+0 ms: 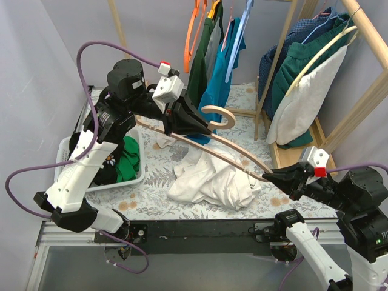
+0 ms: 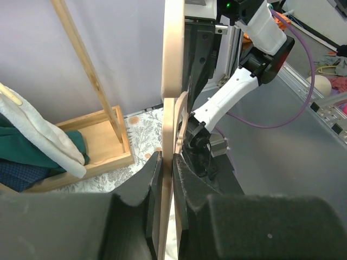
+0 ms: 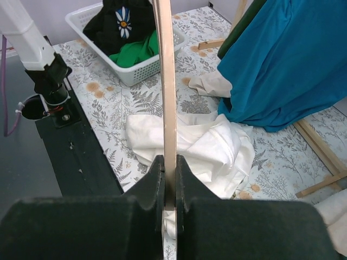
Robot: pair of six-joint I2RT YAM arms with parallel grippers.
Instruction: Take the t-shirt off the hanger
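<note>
A bare beige hanger (image 1: pixel 241 153) is held in the air between both arms, with no garment on it. My left gripper (image 1: pixel 209 126) is shut on it close to the hook. At the hanger's right end, my right gripper (image 1: pixel 268 174) is shut on the tip. Each wrist view shows the hanger bar, running between closed fingers. Below, a white cloth (image 1: pixel 212 182), crumpled so that its shape cannot be told, lies on the table, apart from the hanger.
A white basket (image 1: pixel 138 174) with black and green clothes stands at the left. Several garments hang from the rack at the back, a blue one (image 1: pixel 213 100) among them. At the right, more clothes hang over a wooden base (image 1: pixel 284 156).
</note>
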